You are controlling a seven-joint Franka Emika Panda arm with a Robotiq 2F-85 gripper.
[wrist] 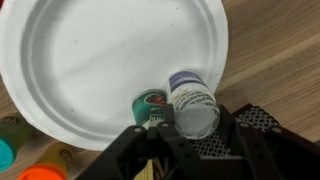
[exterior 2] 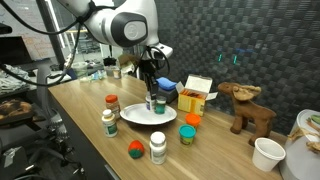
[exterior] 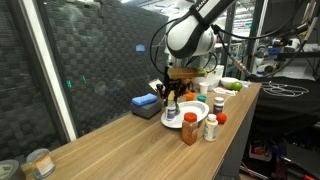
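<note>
A small white bottle with a purple-blue label (wrist: 187, 82) is pinched between the dark fingers of my gripper, its white cap toward the wrist camera. Below it lies the round white plate (wrist: 110, 50); in the wrist view the bottle overlaps the plate's rim. Exterior view 1 has the bottle (exterior: 171, 112) upright at the plate's left side, under my gripper (exterior: 169, 95). Whether its base touches the plate cannot be told. Close beside the bottle, a green-lidded jar (wrist: 148, 106) appears over the plate's edge.
Around the plate stand an orange-red jar (exterior: 190, 122), a white bottle (exterior 2: 158, 148), a red tomato-like item (exterior 2: 136, 149) and a teal-lidded jar (exterior 2: 187, 134). Behind are an open yellow box (exterior 2: 197, 95) and a brown toy animal (exterior 2: 248, 111). Bare table (exterior: 105, 148) extends left.
</note>
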